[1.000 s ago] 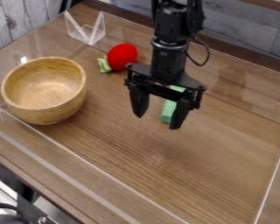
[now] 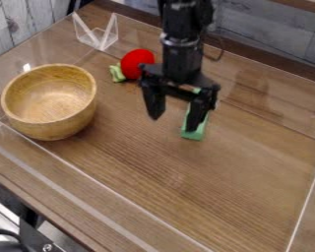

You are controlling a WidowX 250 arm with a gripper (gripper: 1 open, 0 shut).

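My black gripper (image 2: 179,98) hangs over the middle of the wooden table, its dark fingers pointing down and spread apart, with no object visible between them. A green object (image 2: 193,127) lies on the table just right of and below the gripper, partly behind it. A red round object (image 2: 139,63) sits behind and left of the gripper, beside a small green piece (image 2: 118,73) at its left.
A wide wooden bowl (image 2: 47,102) fills the left side. A white wire-like object (image 2: 99,31) stands at the back left. The front and right of the table (image 2: 239,187) are clear.
The gripper has moved back, away from the camera, and appears higher in the view, uncovering more of the green object beside it.
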